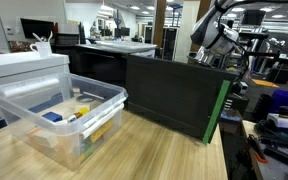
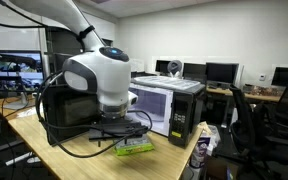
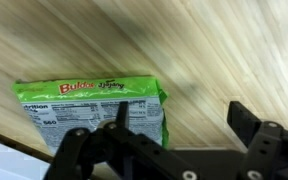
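In the wrist view a green-edged snack packet [image 3: 96, 104] with red lettering and a nutrition panel lies on the wooden table, its lower part hidden by one finger. My gripper stands open above the table, the packet under its left finger and bare wood between the fingers. In exterior view 2 the green packet [image 2: 134, 146] shows just below the white arm's gripper. Exterior view 1 has the arm [image 1: 216, 38] behind the black panel, which hides the gripper there.
A clear plastic bin [image 1: 59, 120] with several small items stands on the table left of the upright black panel [image 1: 174, 95]. The table front [image 1: 159, 155] is clear. A white and black box-like appliance [image 2: 169, 100] stands behind the arm in exterior view 2.
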